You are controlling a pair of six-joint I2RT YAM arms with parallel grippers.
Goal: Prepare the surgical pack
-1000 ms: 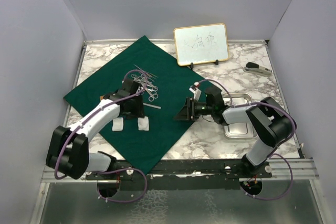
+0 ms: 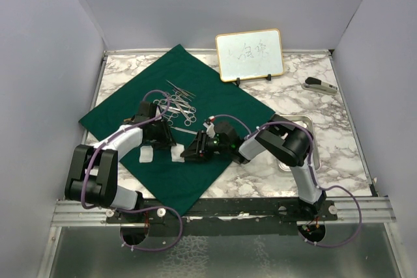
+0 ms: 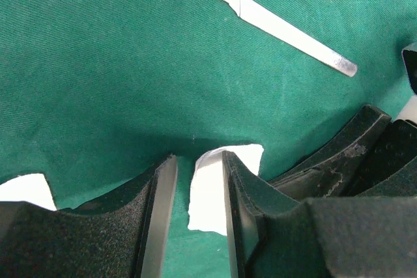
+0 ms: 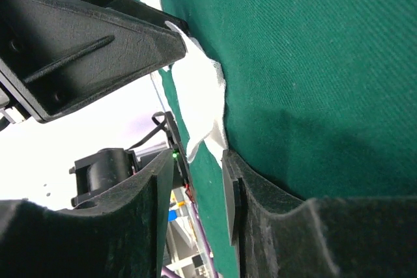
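Note:
A white gauze square (image 2: 176, 153) lies on the green drape (image 2: 195, 180), between my grippers. My left gripper is part open over its left edge, fingertips at the cloth. My right gripper is part open at the other side, fingertips at the gauze, which is creased and lifted at its edges; whether either grips it I cannot tell. A second gauze square (image 2: 146, 154) lies to the left. A scalpel handle lies just behind, with scissors and clamps (image 2: 176, 105) in a pile further back.
A steel tray (image 2: 311, 154) stands on the right, partly under the right arm. A whiteboard (image 2: 249, 55) stands at the back, a stapler (image 2: 319, 86) at the back right. The drape's front corner is clear.
My right gripper has moved left from beside the tray to the middle gauze. My left gripper has shifted slightly beside the same gauze.

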